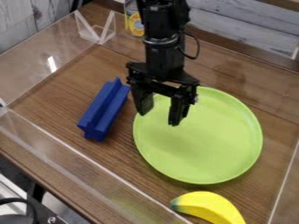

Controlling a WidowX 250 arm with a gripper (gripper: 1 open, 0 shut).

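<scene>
The black robot arm comes down from the top centre, and its gripper (163, 108) hangs over the upper left part of a large green plate (205, 149). The two dark fingers stand open and apart, with no object visible between them. A blue block (103, 109) lies on the wooden surface left of the plate. A yellow banana (208, 206) lies at the bottom, below the plate.
Clear plastic walls border the wooden surface (59, 127) on the left and front. A small yellow item stands at the top behind the arm. Bare wood shows at upper left and right.
</scene>
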